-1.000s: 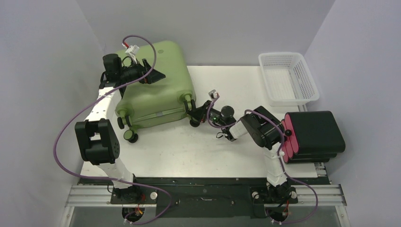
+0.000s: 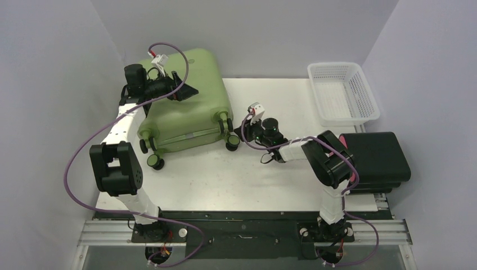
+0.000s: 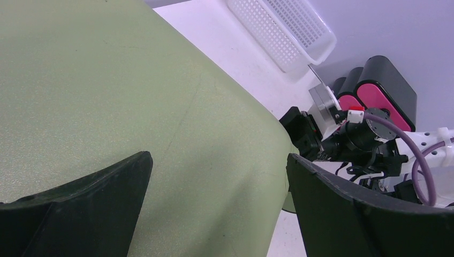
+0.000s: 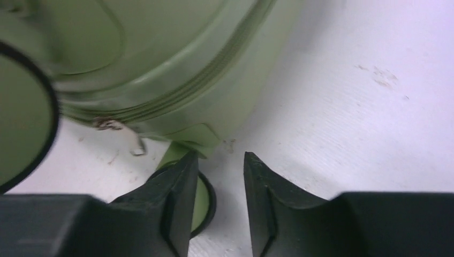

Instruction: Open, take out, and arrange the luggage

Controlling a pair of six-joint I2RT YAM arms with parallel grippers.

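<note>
A large green suitcase (image 2: 185, 101) lies on its side at the left of the table, its wheels toward the front. My left gripper (image 2: 183, 90) hangs open over its top; in the left wrist view only green shell shows between the fingers. My right gripper (image 2: 238, 133) is just right of the suitcase's front right wheel (image 2: 232, 143), with fingers part open. In the right wrist view its fingertips (image 4: 256, 166) are beside a small metal zipper pull (image 4: 131, 136) on the suitcase's seam, and part of a green wheel (image 4: 201, 206) shows between them.
A white plastic basket (image 2: 341, 93) stands at the back right. Dark cases with pink sides (image 2: 382, 160) are stacked at the front right. The table's middle front is clear. Walls close in at left, right and back.
My right gripper has drawn back to the right, away from the suitcase's front right wheels, and its wrist has risen slightly. The left arm and the suitcase show almost no movement.
</note>
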